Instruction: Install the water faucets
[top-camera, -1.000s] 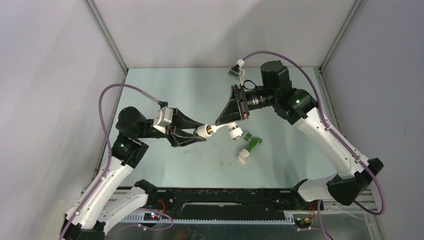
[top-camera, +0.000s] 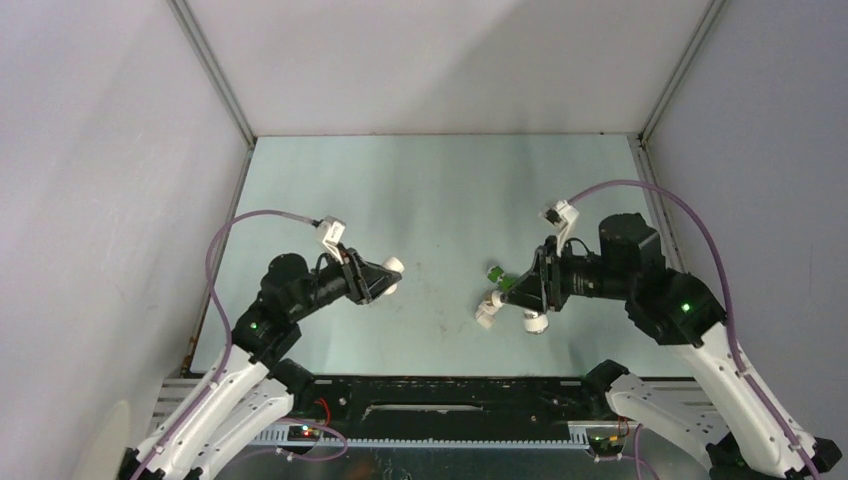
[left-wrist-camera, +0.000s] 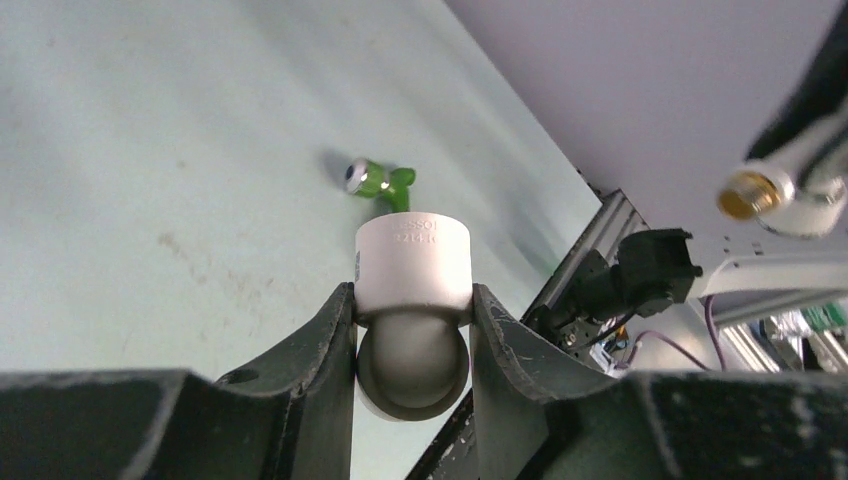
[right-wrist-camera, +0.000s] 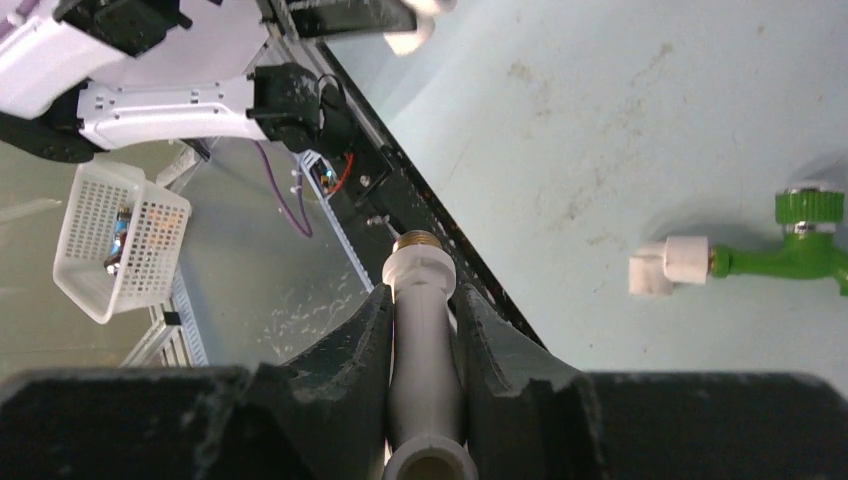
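My left gripper (top-camera: 385, 281) is shut on a short white pipe fitting (left-wrist-camera: 412, 265), raised over the table at left of centre. The white faucet (right-wrist-camera: 425, 375), with a brass threaded end, lies between the fingers of my right gripper (top-camera: 512, 292); how firmly they press on it cannot be told. In the top view its round white knob (top-camera: 535, 322) shows below that gripper. A green faucet (right-wrist-camera: 775, 262) lies on the table with a white elbow (right-wrist-camera: 665, 264) on its brass end. In the top view my right gripper partly covers this green faucet.
The pale table (top-camera: 400, 180) is bare at the back and through the middle. Its front edge meets a black rail (top-camera: 425, 403). A white basket (right-wrist-camera: 150, 240) with small items inside stands off the table in the right wrist view.
A second ago the white faucet's brass end met the left-held fitting. Now they are apart. My right gripper has moved right and toward the front; my left drew back slightly, still holding the fitting.
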